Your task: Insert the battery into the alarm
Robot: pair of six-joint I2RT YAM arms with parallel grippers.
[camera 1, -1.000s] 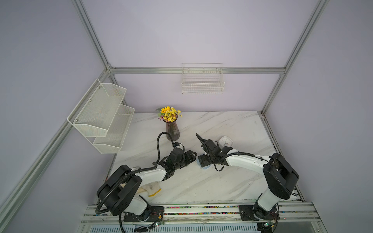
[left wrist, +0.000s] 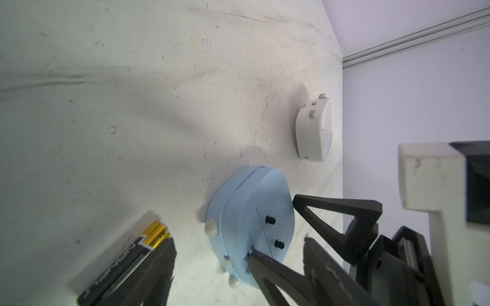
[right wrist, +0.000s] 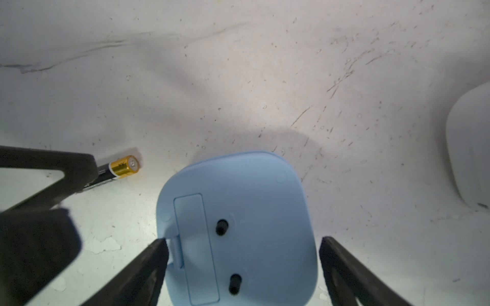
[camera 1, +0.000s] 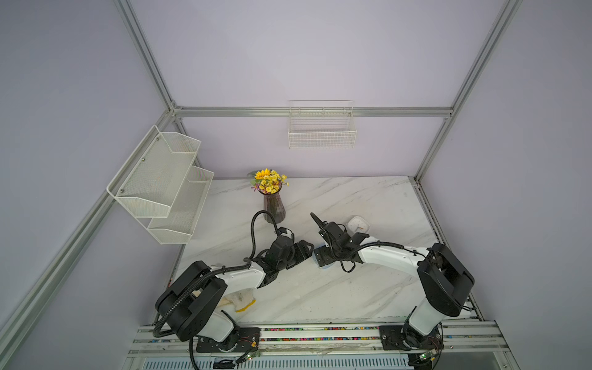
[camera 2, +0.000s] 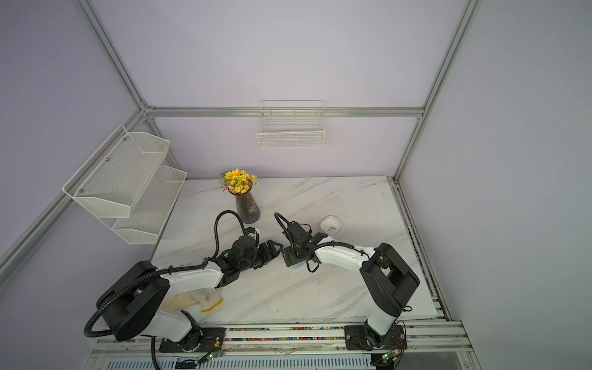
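A light blue alarm [right wrist: 255,204] lies on the table with a flat panel and two dark posts upward, seen in both wrist views. A black and gold battery [left wrist: 122,262] lies apart from it, to its left. My left gripper is low over the table at the battery, its blurred fingers apart with nothing visibly held. My right gripper is open above the alarm, its fingertips at either side of the blue body; contact cannot be told.
A white clock [camera 2: 331,225] sits behind the right gripper. A vase with yellow flowers [camera 1: 273,206] stands at the back left. A beige cloth [camera 1: 243,301] lies at the front left. Wire baskets [camera 1: 322,129] hang on the walls.
My left gripper has shifted very slightly; the right arm looks unmoved.
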